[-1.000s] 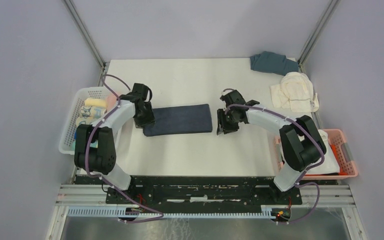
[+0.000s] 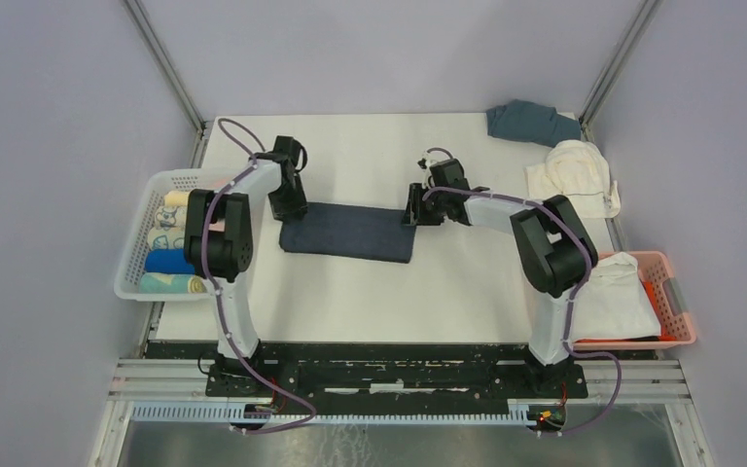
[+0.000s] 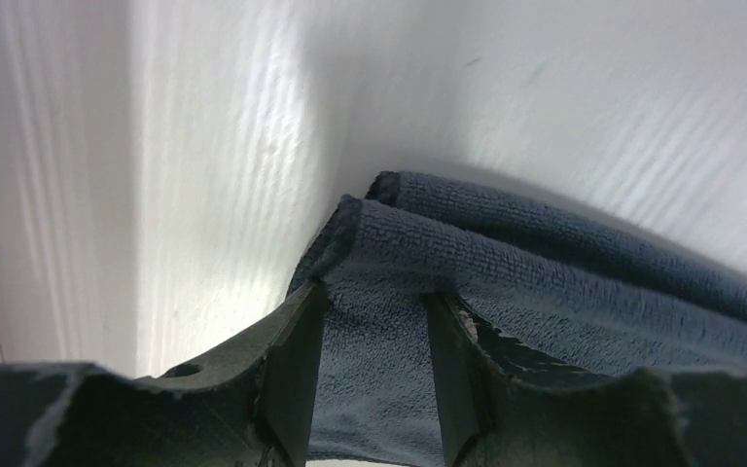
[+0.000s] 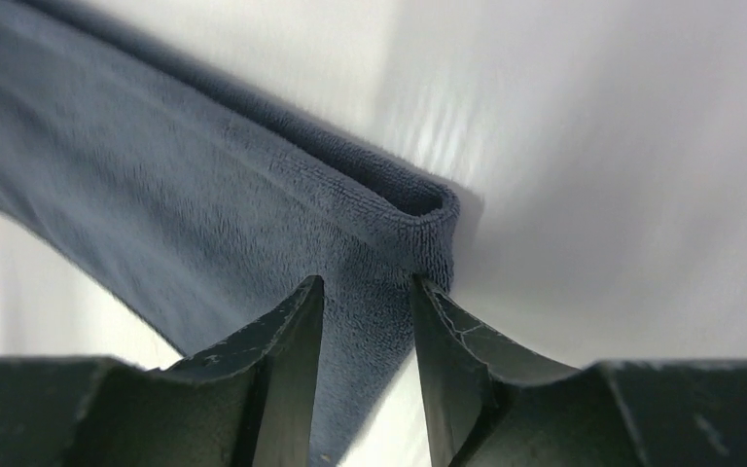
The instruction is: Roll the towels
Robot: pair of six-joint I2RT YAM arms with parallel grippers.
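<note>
A dark navy towel [image 2: 345,232] lies folded in a long strip across the middle of the table, its far edge turned over in a narrow lip [image 3: 486,253]. My left gripper is at the towel's far left corner, fingertips down on the cloth just below the lip, slightly apart. My right gripper is at the far right corner, its fingers part open over the cloth, one tip by the turned-up corner.
A white basket [image 2: 128,255] of rolled towels stands at the left. A pink basket [image 2: 677,326] with white cloths is at the lower right. A dark cloth [image 2: 530,122] and a cream towel [image 2: 569,180] lie at back right. The front of the table is clear.
Both grippers have moved to the towel's far corners, the left farther back, the right back from near the front right corner. The towel has shifted slightly, its left end farther back.
</note>
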